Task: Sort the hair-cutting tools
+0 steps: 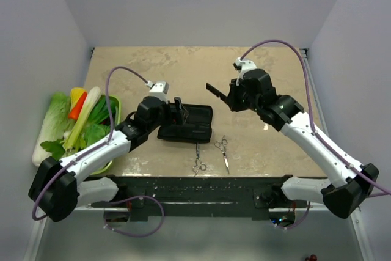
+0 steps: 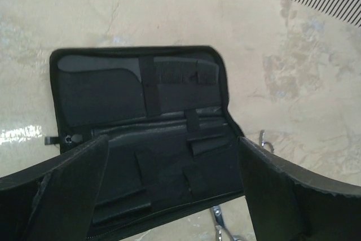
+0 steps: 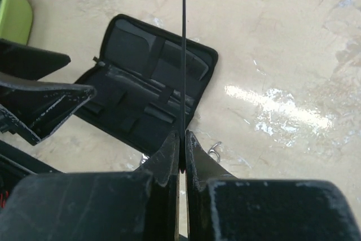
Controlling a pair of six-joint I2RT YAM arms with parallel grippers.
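Observation:
A thin black comb (image 1: 215,91) is gripped at one end by my right gripper (image 1: 231,98), which is shut on it; the comb appears edge-on in the right wrist view and its teeth show in the left wrist view. My left gripper (image 1: 181,113) stands open over the black tool case (image 1: 198,131), nothing between its fingers. The case lies unfolded, its pockets (image 2: 101,97) and straps empty as far as they show. Two pairs of scissors lie on the table in front of the case: one (image 1: 198,162) nearer it, another (image 1: 223,151) to the right.
A green basket (image 1: 117,111) of vegetables stands at the left, behind my left arm. The table's front edge (image 1: 189,178) runs just below the scissors. Behind the case and to the right, the tabletop (image 1: 183,68) is clear.

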